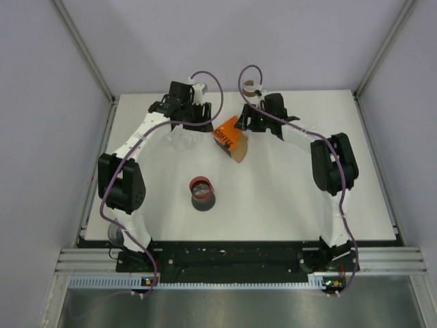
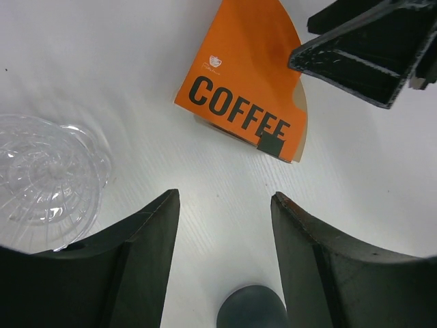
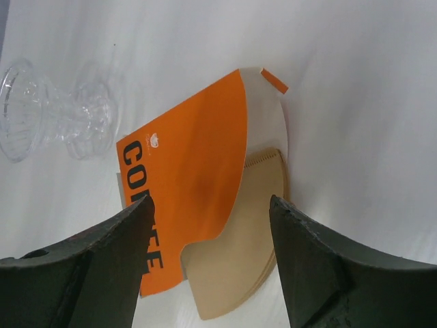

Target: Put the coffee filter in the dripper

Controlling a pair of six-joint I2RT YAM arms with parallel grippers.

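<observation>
An orange COFFEE pack point(image 1: 227, 134) point(image 2: 242, 68) point(image 3: 181, 171) lies in the table's middle, brown paper filters point(image 3: 229, 256) showing from its open side. My left gripper point(image 1: 203, 123) is part open just left of it, with nothing between its fingers. My right gripper point(image 1: 247, 121) stands open at the pack's right end, above it, fingers apart; it also shows in the left wrist view. The red-rimmed dark dripper point(image 1: 203, 193) sits on the table nearer the front.
A clear plastic piece point(image 2: 48, 191) point(image 3: 24, 113) lies left of the pack. A cup with brown contents point(image 1: 250, 87) stands at the back edge. The white table point(image 1: 321, 212) is otherwise clear at front and right.
</observation>
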